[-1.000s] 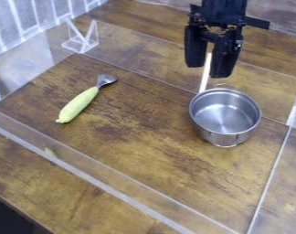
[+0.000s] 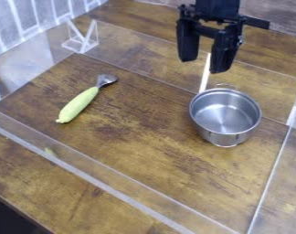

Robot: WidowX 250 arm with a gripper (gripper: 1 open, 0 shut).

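Observation:
A black gripper (image 2: 202, 50) hangs at the top of the camera view, above and behind a steel pot (image 2: 224, 117) that stands on the right of the wooden table. Its fingers are apart and it holds nothing. A pale yellow-green corn cob (image 2: 76, 104) lies on the left, touching or very near a small metal utensil (image 2: 107, 79) at its upper end.
Low clear plastic walls (image 2: 138, 196) border the wooden work area (image 2: 138, 151), with a clear bracket (image 2: 79, 38) at the back left. The middle and front of the table are free.
The gripper has shifted and turned slightly at the top of the view. The pot, corn and utensil have not moved.

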